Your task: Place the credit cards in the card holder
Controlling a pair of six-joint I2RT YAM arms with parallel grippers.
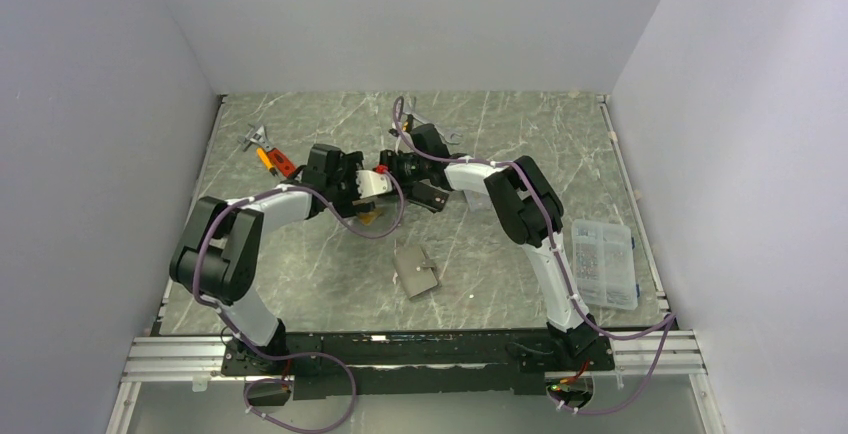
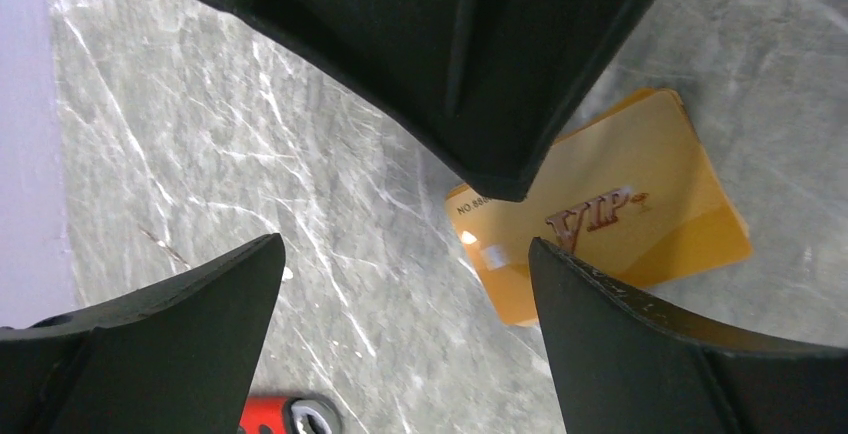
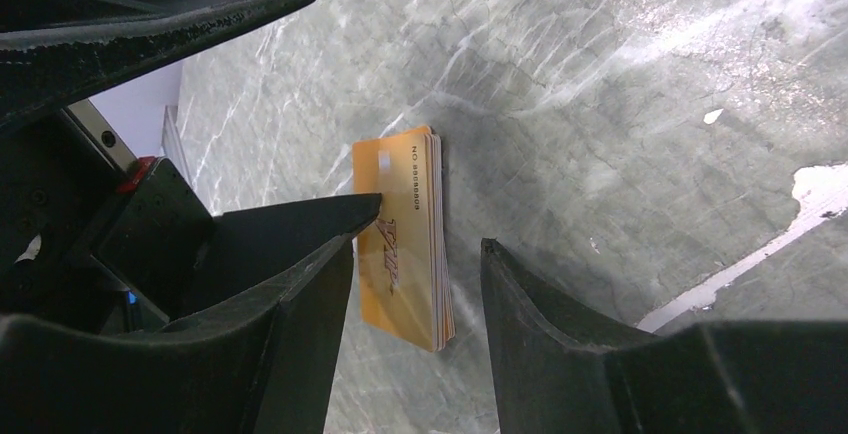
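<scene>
A small stack of yellow VIP cards, also seen as the card stack (image 3: 400, 254) in the right wrist view, lies on the marble table. My left gripper is open just above it, the stack beyond its right finger. My right gripper stands part open over the stack, fingertips on either side. A black finger of the other gripper reaches over the stack in both wrist views. In the top view both grippers meet at centre-left, largely hiding the cards. A grey holder (image 1: 414, 270) lies nearer the front.
Calipers, a cutter and orange-handled tool (image 1: 280, 162) lie at the back left. Wrenches are behind the right gripper, a dark object (image 1: 428, 197) beneath it. A clear parts box (image 1: 603, 264) sits at the front right. The front middle is fairly free.
</scene>
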